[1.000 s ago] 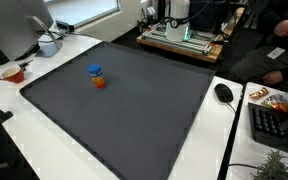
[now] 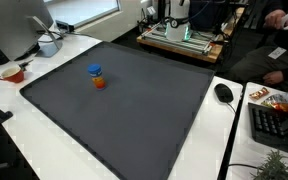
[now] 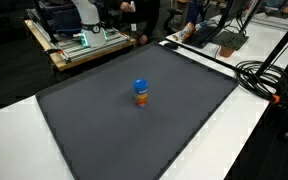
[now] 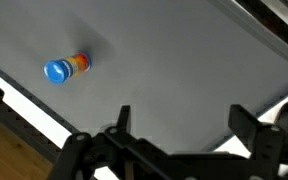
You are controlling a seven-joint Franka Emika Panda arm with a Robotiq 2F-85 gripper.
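Note:
A small bottle with a blue cap and an orange-and-red body stands upright on the dark grey board, left of its middle in exterior view 1, where its cap (image 2: 95,69) and body (image 2: 99,82) both show. Exterior view 2 has the same bottle (image 3: 141,92) near the board's centre. Seen from above in the wrist view, the bottle (image 4: 67,68) is at upper left, well away from the fingers. My gripper is open, its two dark fingers wide apart with only bare board between them. Neither exterior view shows the gripper clearly.
A red cup (image 2: 12,74) stands by the board's left edge. On the white table at right lie a black mouse (image 2: 223,93) and a keyboard (image 2: 274,125). Coiled black cable (image 3: 269,78) lies beside the board (image 3: 84,125), whose remaining surface is clear.
A person's hand at the top right of exterior view 1 has moved slightly. The bottle and the board stay where they were.

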